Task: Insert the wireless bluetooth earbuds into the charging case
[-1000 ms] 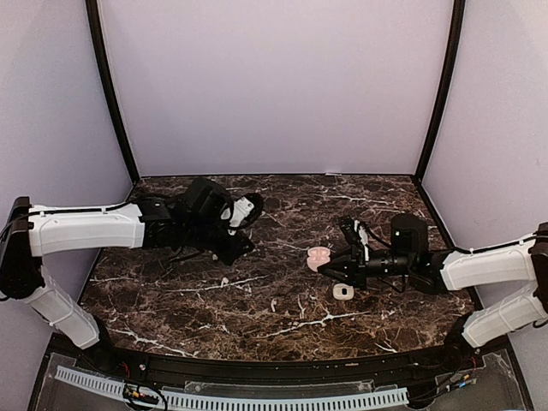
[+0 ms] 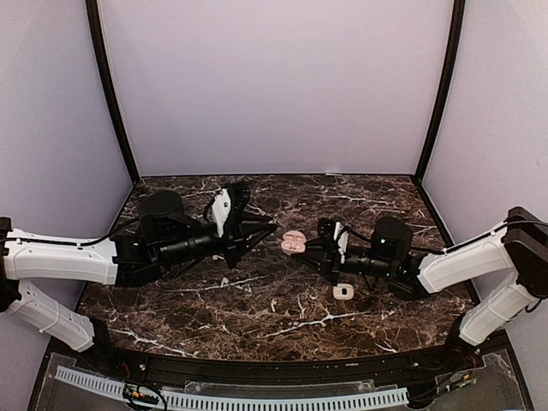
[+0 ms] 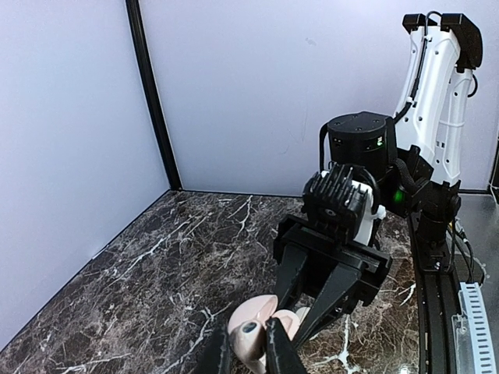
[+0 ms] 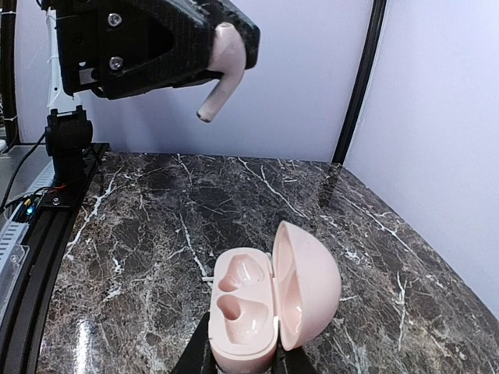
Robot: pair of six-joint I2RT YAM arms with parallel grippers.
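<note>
My right gripper (image 2: 308,253) is shut on the pink charging case (image 2: 293,241), lid open; in the right wrist view its two earbud wells (image 4: 238,292) look empty. My left gripper (image 2: 265,226) is up to the left of the case. It holds a pale earbud (image 4: 222,70) between its fingertips, stem hanging down, above the case in the right wrist view. In the left wrist view the earbud (image 3: 250,333) overlaps the case behind it.
A small white square object (image 2: 343,292) lies on the marble table (image 2: 282,330) below the right arm. Walls enclose the back and sides; the table's middle is otherwise largely clear.
The left gripper has moved right, toward the middle. The right gripper has moved left and slightly up with the case, closing the distance between them.
</note>
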